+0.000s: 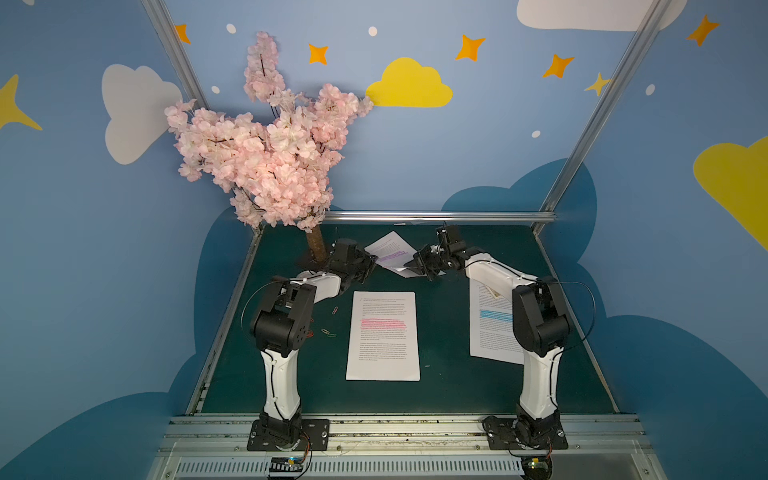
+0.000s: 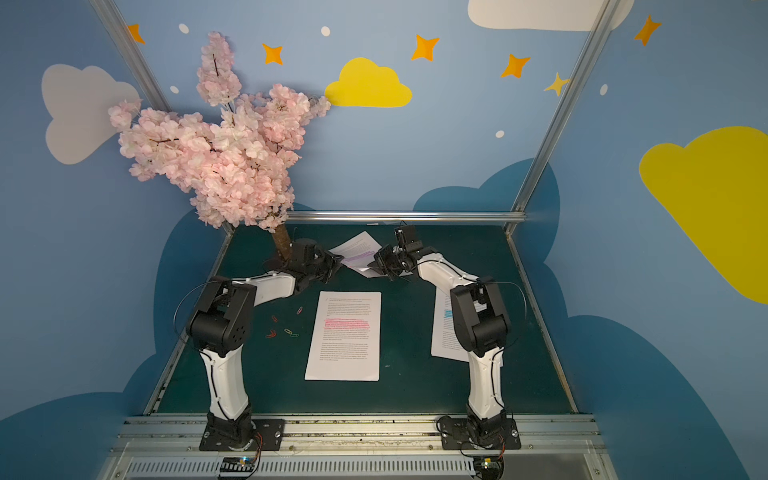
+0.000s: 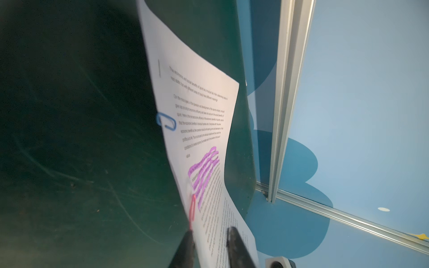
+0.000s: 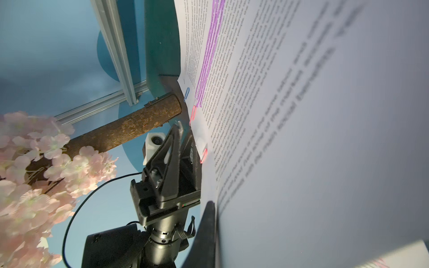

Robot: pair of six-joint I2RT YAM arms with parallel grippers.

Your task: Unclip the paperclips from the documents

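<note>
The document with purple highlighting point(image 3: 203, 172) is raised and bent at the back of the table. My right gripper is shut on its edge. Along the near edge sit a blue paperclip point(image 3: 166, 121), a pink paperclip point(image 4: 193, 114) and, closer to my right gripper, another pink paperclip point(image 4: 204, 155). My left gripper is partly open at that edge, its blurred fingertips on either side of the sheet in its own wrist view. The nearer pink clip lies beside its fingers point(image 4: 174, 165); no clip shows held between them.
A pink-highlighted document point(image 1: 382, 360) lies flat at centre; a blue-highlighted one point(image 1: 492, 340) lies partly under the right arm. Several loose paperclips point(image 2: 289, 331) rest on the left of the table. The blossom tree's trunk point(image 4: 129, 122) stands close behind my left gripper.
</note>
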